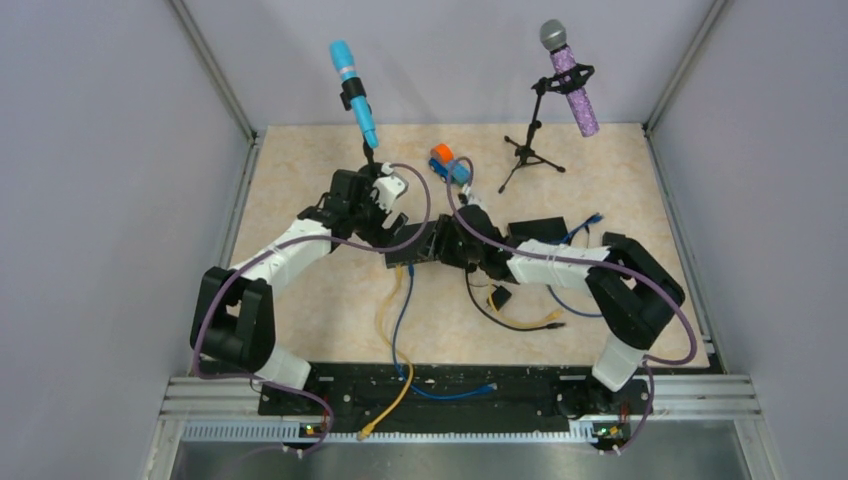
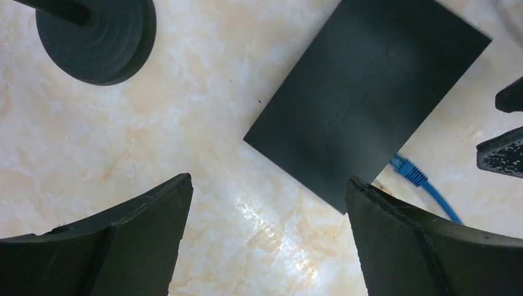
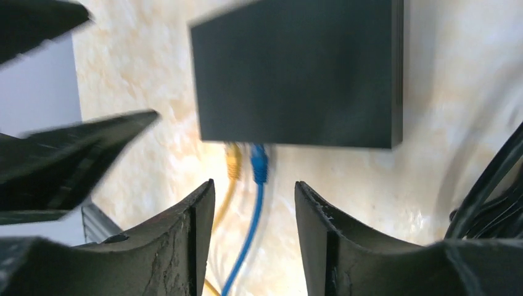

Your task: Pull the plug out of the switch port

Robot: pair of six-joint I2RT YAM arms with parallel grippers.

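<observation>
The switch, a flat black box (image 3: pixel 296 74), lies on the table between my two arms. At its front edge a blue plug (image 3: pixel 259 163) and a yellow plug (image 3: pixel 233 160) sit side by side, both against the box as far as shows. My right gripper hangs in front of that edge, fingers apart, the blue cable passing through view between its fingers without being gripped. My left gripper is open over the switch's left end, with nothing between its fingers. In the left wrist view the blue plug (image 2: pixel 407 169) shows beyond the right finger.
A round black stand base (image 2: pixel 98 37) is close behind the left gripper. A toy car (image 1: pixel 450 165) and a tripod (image 1: pixel 530 150) stand farther back. Another black box (image 1: pixel 537 230) and several loose cables lie to the right. The front left table is clear.
</observation>
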